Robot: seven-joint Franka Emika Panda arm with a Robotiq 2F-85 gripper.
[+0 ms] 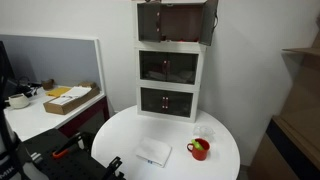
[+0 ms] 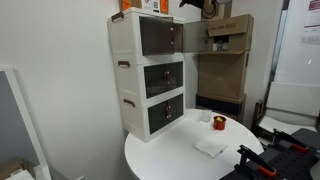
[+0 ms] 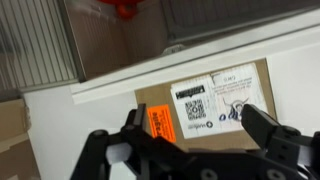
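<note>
My gripper stands open in the wrist view, with its dark fingers apart and nothing held between them. Beyond them lies a cardboard box [image 3: 152,97] with printed white labels and an orange one. In exterior view 2, dark gripper parts [image 2: 207,9] show high up near the cabinet's open top door. A tall white cabinet [image 1: 168,46] has its top compartment [image 1: 181,23] open; the two lower pairs of doors look closed. On the round white table, a red mug [image 1: 200,152] with something green in it stands near a flat white item [image 1: 153,151].
A clear container [image 1: 205,131] sits behind the mug. The opened cabinet door [image 2: 222,36] stands out to the side near the gripper. At left, a cardboard box [image 1: 68,99] lies on a side surface. The table's front left is bare.
</note>
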